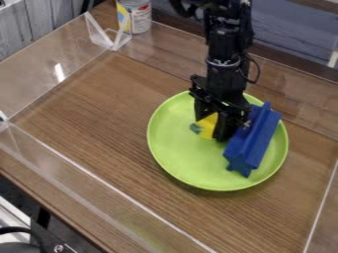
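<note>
The black arm comes down from the top centre to my gripper, which is low inside a green plate. A small yellow object is at its fingers, mostly hidden by them; the gripper appears shut on it, though the fingertips are hard to make out. A blue block rests on the right side of the plate, beside the gripper.
A can stands at the top left, near a clear plastic piece. The wooden table is clear left of the plate. A wall edge runs along the back.
</note>
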